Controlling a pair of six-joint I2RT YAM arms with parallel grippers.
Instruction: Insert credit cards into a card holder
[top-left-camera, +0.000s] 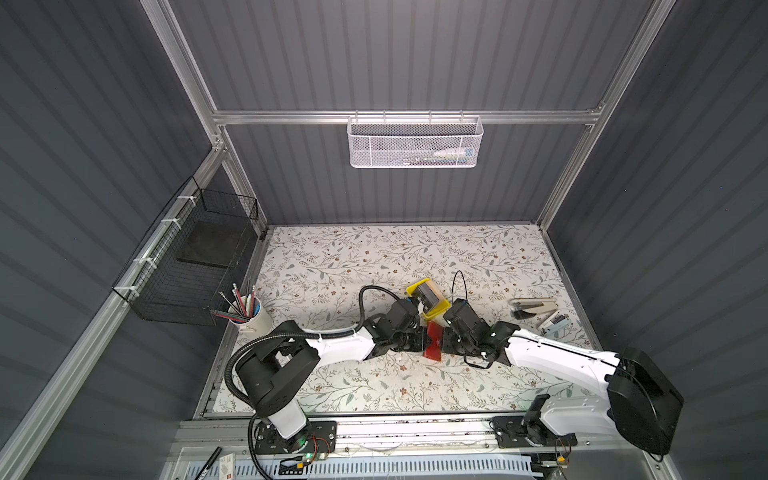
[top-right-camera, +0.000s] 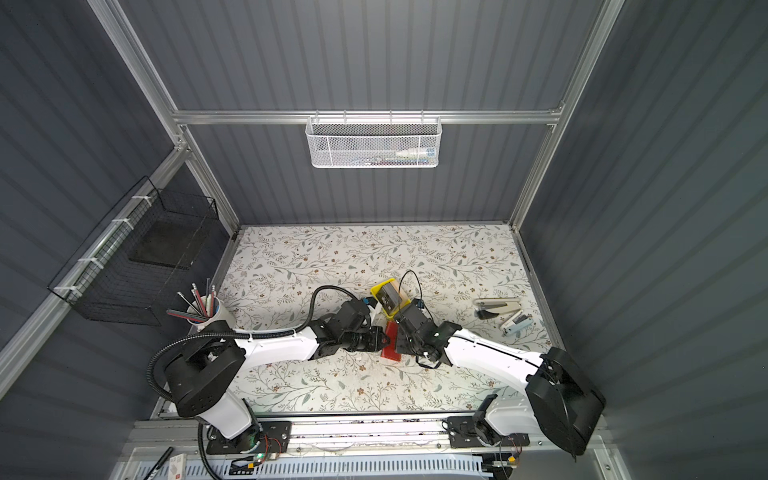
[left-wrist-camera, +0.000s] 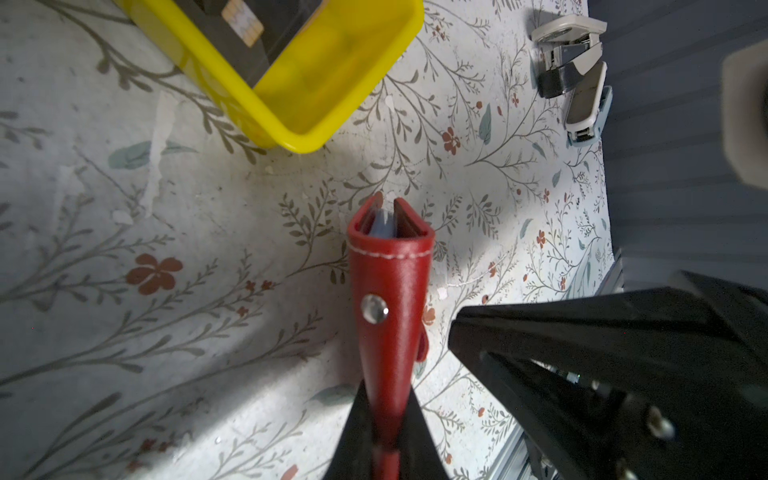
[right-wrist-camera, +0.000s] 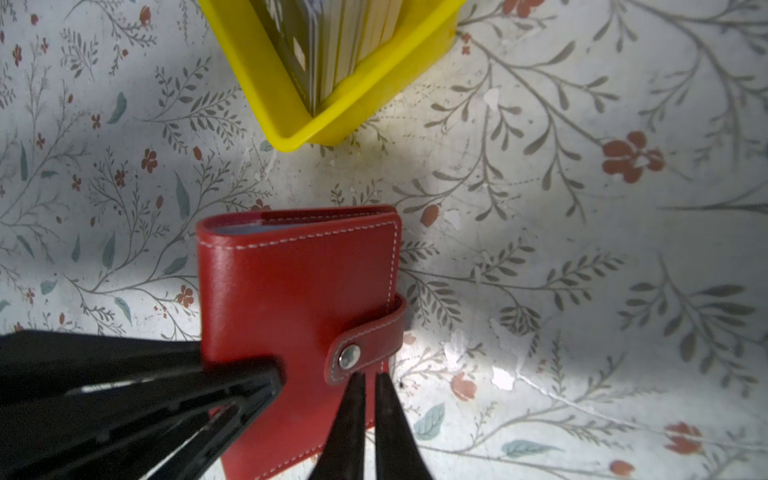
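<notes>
A red leather card holder (top-left-camera: 433, 342) with a snap strap (right-wrist-camera: 372, 337) stands between both grippers at front centre. My left gripper is shut on it; in the left wrist view its top shows a narrow slot with something pale inside. My right gripper is shut, beside the holder's strap side, with nothing visible between its fingers. Just behind the holder lies a yellow tray (right-wrist-camera: 264, 88) holding a stack of cards (right-wrist-camera: 352, 32), seen edge-on in the right wrist view.
A pen cup (top-left-camera: 254, 324) stands at the left, staplers (top-left-camera: 532, 305) lie at the right. A black wire basket (top-left-camera: 184, 272) and a white mesh basket (top-left-camera: 413, 152) hang on the frame. The back of the table is clear.
</notes>
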